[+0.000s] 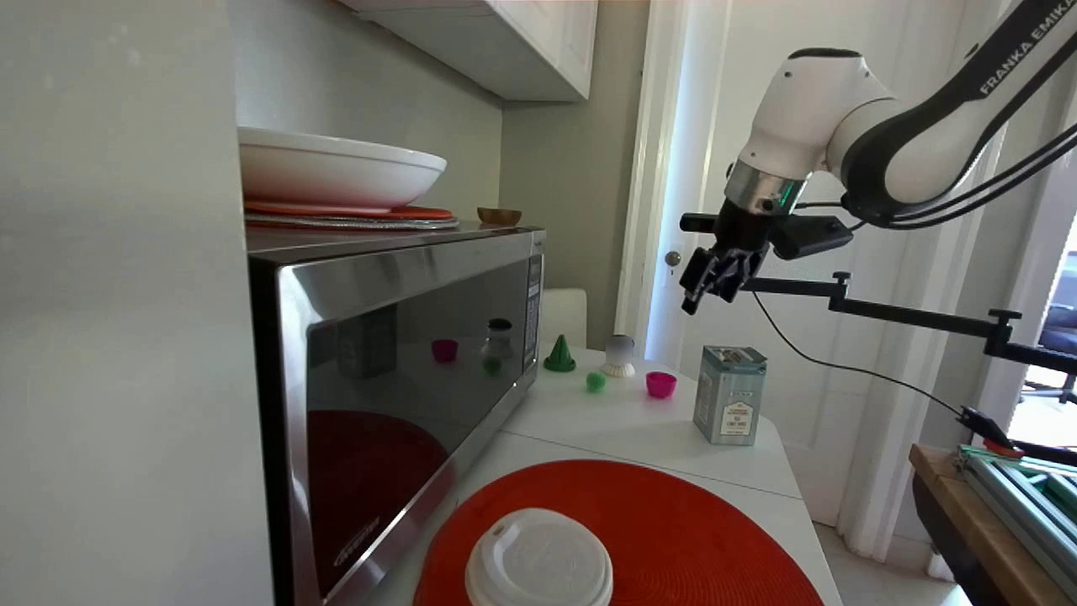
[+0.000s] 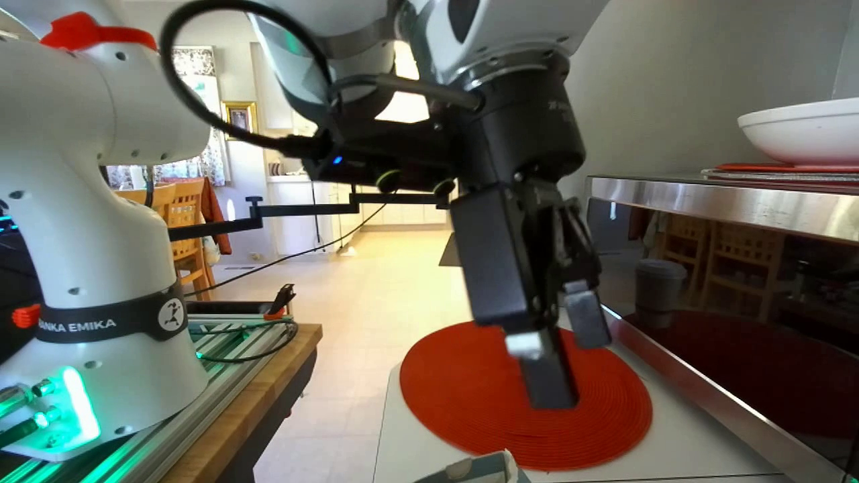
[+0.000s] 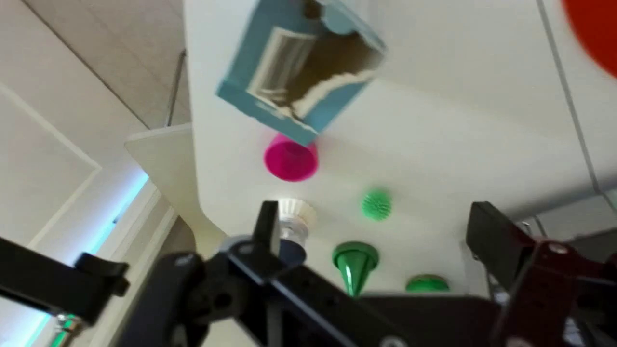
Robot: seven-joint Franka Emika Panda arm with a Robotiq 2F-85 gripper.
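Raised above the white table, my gripper (image 1: 708,293) is open; in the wrist view a wide gap shows between its fingers, with nothing held. Below and apart from it stands a blue-grey carton (image 1: 731,396), upright near the table's far right side. From above, the top of the carton (image 3: 306,63) looks open and torn along one edge, with a brown interior. Close to the carton lies a pink cup (image 1: 660,384). A green spiky ball (image 3: 376,205), a green cone (image 3: 355,265) and a clear, dark-topped shaker (image 3: 293,228) are grouped beyond it.
A microwave (image 1: 404,374) lines the left side of the table, with a white bowl (image 1: 333,167) on top. A round red mat (image 1: 697,515) covers the near table, bearing a white-lidded cup (image 1: 540,560). Bare table lies between mat and carton.
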